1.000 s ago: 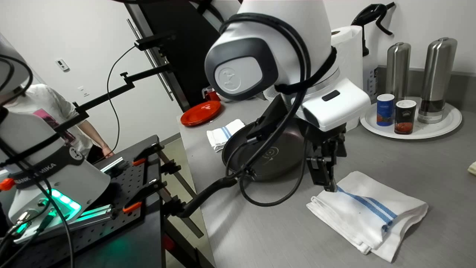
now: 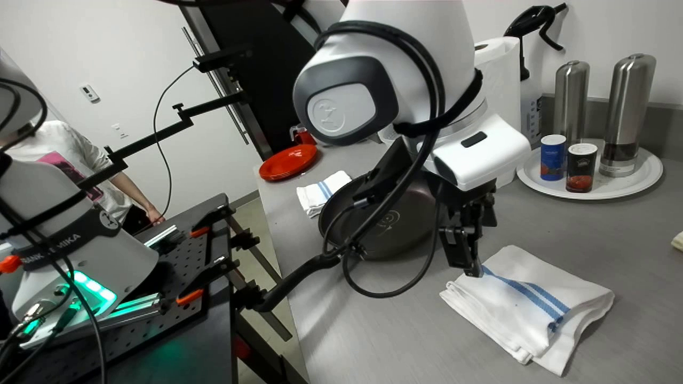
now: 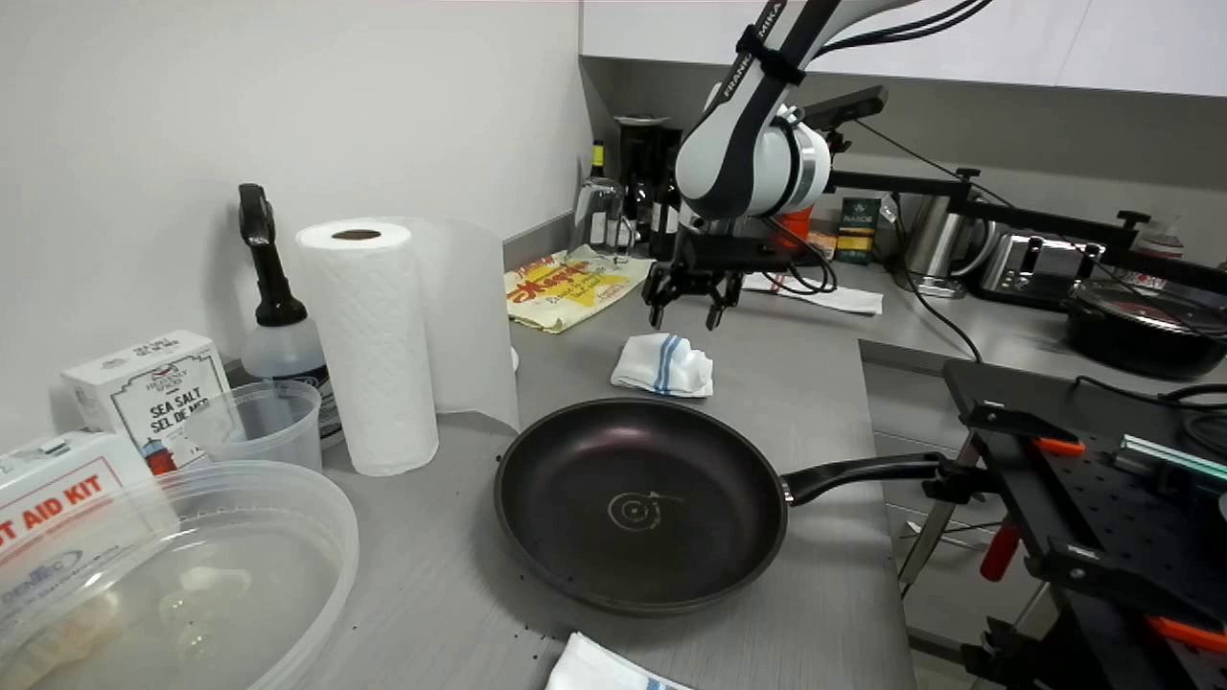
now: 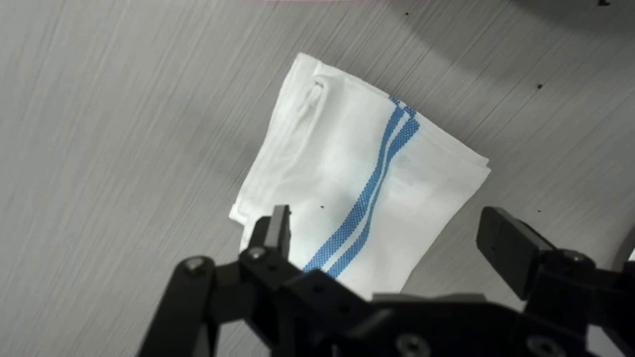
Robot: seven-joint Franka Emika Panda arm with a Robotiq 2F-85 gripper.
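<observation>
A white cloth with blue stripes (image 2: 532, 306) lies folded on the grey counter, and the wrist view shows the folded cloth (image 4: 357, 166) spread ahead of and partly beneath my fingers. My gripper is open wide, one finger over the cloth's left side and the other over bare counter to its right. Nothing is between the fingers. In exterior view 2 the gripper (image 3: 685, 317) hangs a little above and behind the cloth (image 3: 663, 366). The lower end of the cloth is hidden by the gripper in the wrist view.
A dark frying pan (image 3: 641, 506) stands near the cloth, its handle pointing over the counter edge. A paper towel roll (image 3: 368, 345) stands beside it. A white plate (image 2: 592, 186) holds shakers and mills. Another striped cloth (image 2: 320, 193) lies beyond the pan. Counter around the near cloth is clear.
My gripper has sunk very slightly toward the counter. The cloth and the pan have not moved.
</observation>
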